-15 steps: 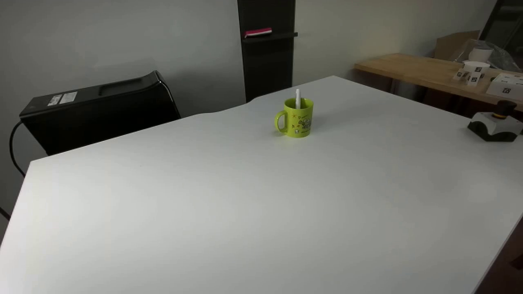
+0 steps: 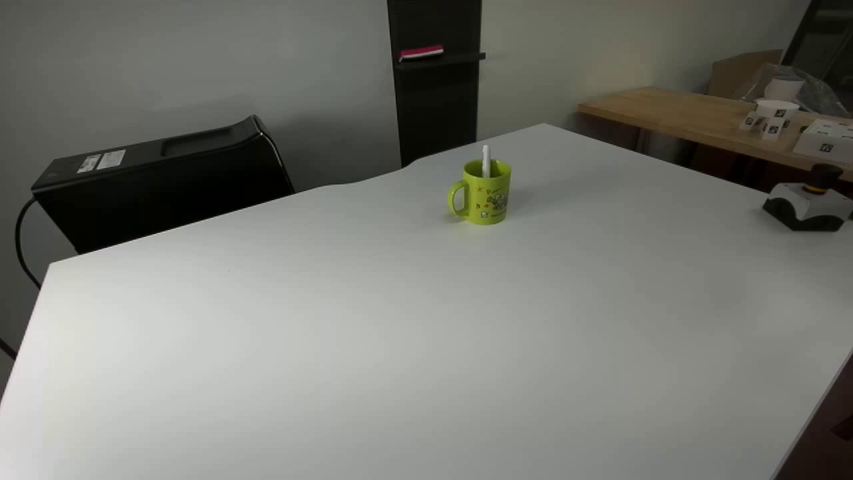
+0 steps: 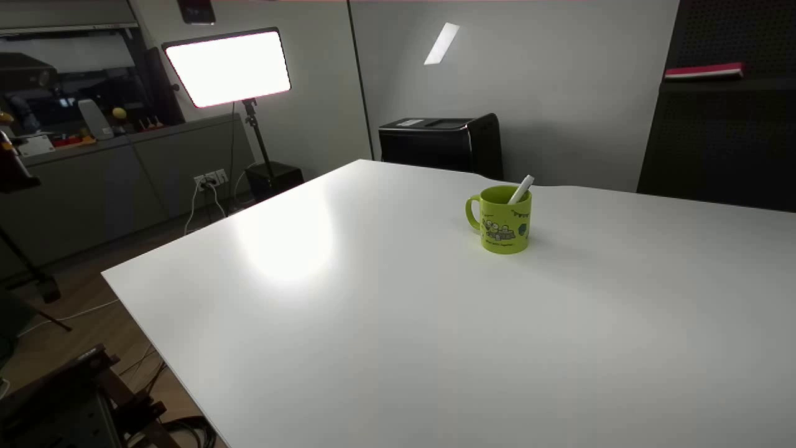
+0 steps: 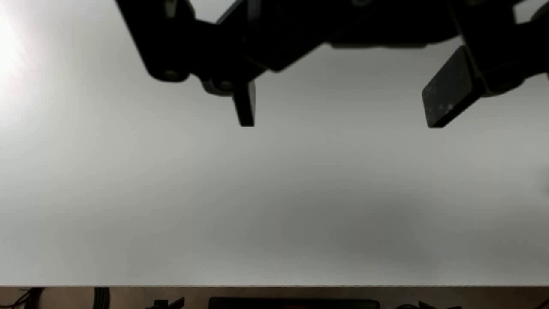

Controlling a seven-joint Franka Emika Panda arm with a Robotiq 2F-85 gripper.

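A lime green mug (image 2: 488, 200) with printed figures stands upright toward the back of the white table (image 2: 360, 336), its handle turned to the left. Out of its mouth leans a white marker-like stick (image 2: 485, 160); its lower part is hidden inside. The second exterior view shows the same green mug (image 3: 505, 228) and white stick (image 3: 522, 190). In the wrist view my gripper is open, its two fingers wide apart over bare tabletop with nothing between them. Neither exterior view shows the gripper, and the wrist view does not show the mug.
At the table's right side sits a grey and black device with a dark knob (image 2: 809, 207). Beyond the left edge is a black machine (image 2: 160, 176). A bright lamp panel (image 3: 229, 67) stands behind the table. Most of the tabletop is clear.
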